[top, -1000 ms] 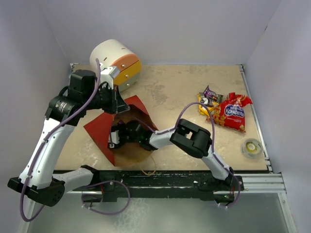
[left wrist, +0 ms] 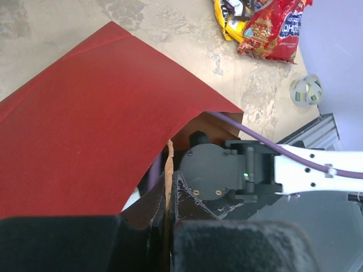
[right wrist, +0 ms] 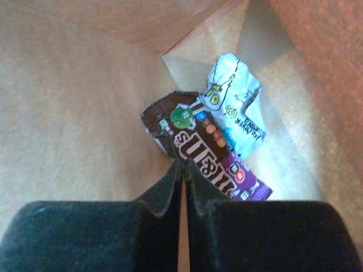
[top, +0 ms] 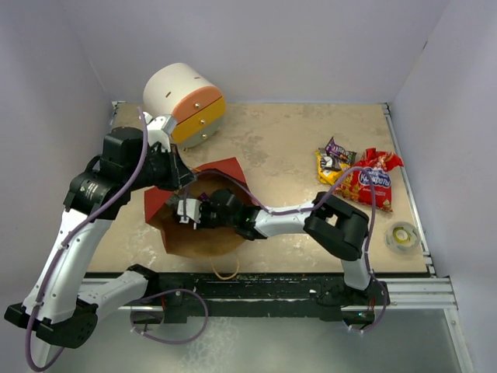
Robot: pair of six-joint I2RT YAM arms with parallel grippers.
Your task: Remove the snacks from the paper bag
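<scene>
The red paper bag [top: 225, 167] lies open on the table. My left gripper is shut above its red rim, a thin tan strip, apparently bag handle, running between the fingers. My right gripper is shut inside the bag, its tips by a brown M&M's packet [right wrist: 201, 147], with a light blue packet [right wrist: 232, 96] beside it. Outside, at the right, lie a red snack bag [top: 369, 183] and smaller yellow and purple packets [top: 332, 163].
A rounded white drawer unit [top: 167, 89] with orange and yellow drawers stands at the back left. A tape roll [top: 402, 238] lies at the right front. The table's middle back is clear.
My left gripper has moved slightly toward the front left. The right arm's elbow has shifted right, and the bag's red flap has changed shape.
</scene>
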